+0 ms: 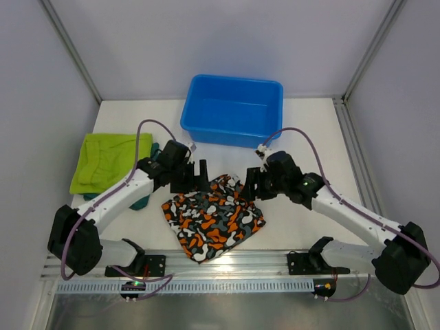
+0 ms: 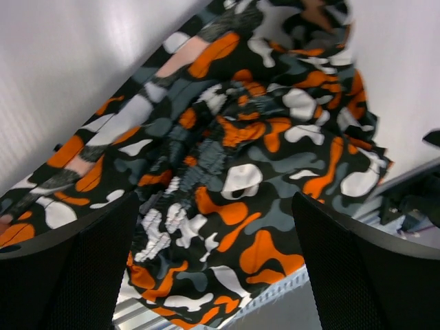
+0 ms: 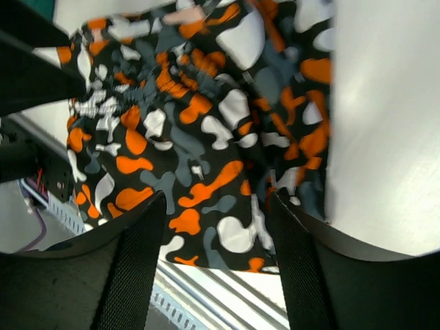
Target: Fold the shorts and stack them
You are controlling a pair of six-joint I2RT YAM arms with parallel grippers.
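Note:
Camouflage shorts in orange, grey, white and black lie loosely crumpled on the table's front middle, filling most of both wrist views. My left gripper is open above their upper left part, fingers wide apart over the cloth in the left wrist view. My right gripper hangs open by their upper right corner; in the right wrist view its fingers frame cloth and part of the metal front rail.
A blue bin stands at the back middle. At the left lies a yellow-green garment stacked on a teal one. The table's right side is clear.

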